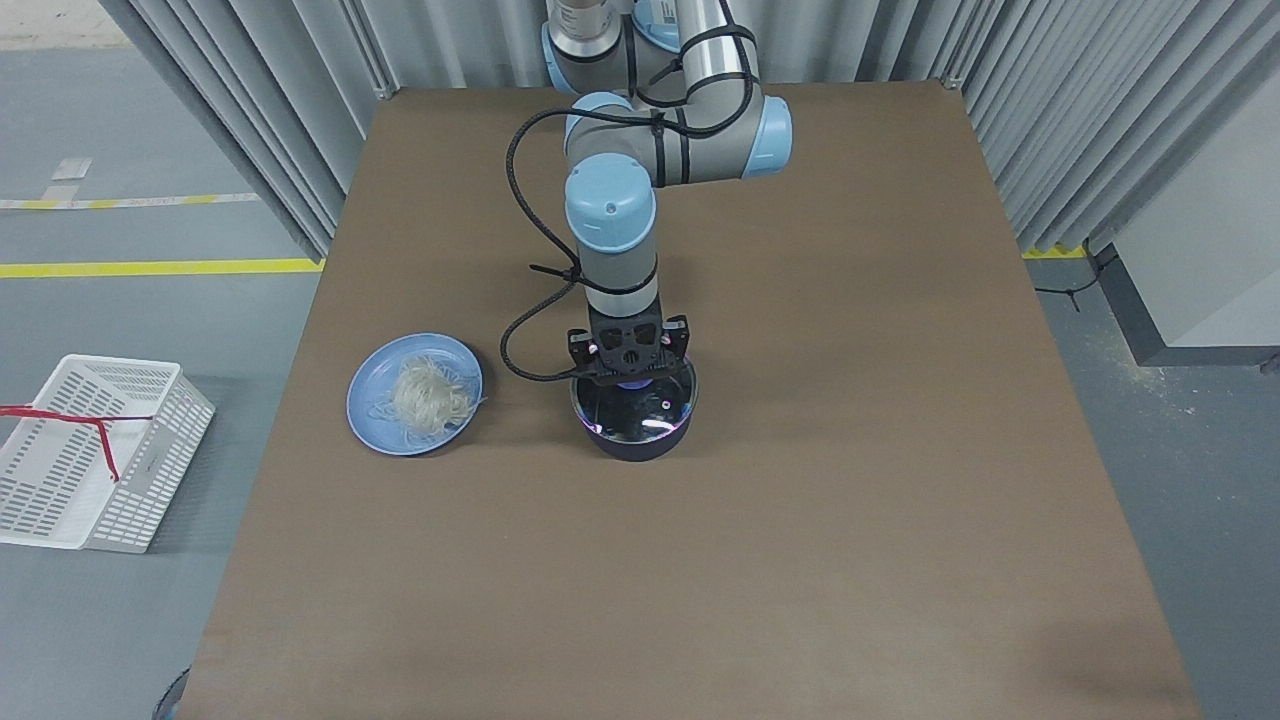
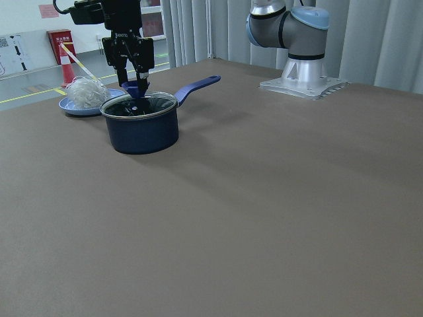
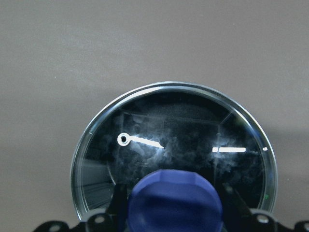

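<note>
A dark blue pot [image 2: 142, 137] with a glass lid [image 3: 169, 125] and a long blue handle [image 2: 198, 85] stands on the brown table [image 1: 840, 516]. My gripper [image 2: 132, 86] is low over the lid's blue knob [image 3: 175, 203], its fingers on either side of it; I cannot tell whether they grip it. In the front view the arm hides most of the knob and the handle.
Left of the pot, a blue plate [image 1: 367, 414] holds a pale tangle of noodle-like strands [image 1: 432, 396]. A white basket [image 1: 144, 492] stands on the floor beyond the table's left edge. The table's right and near areas are clear.
</note>
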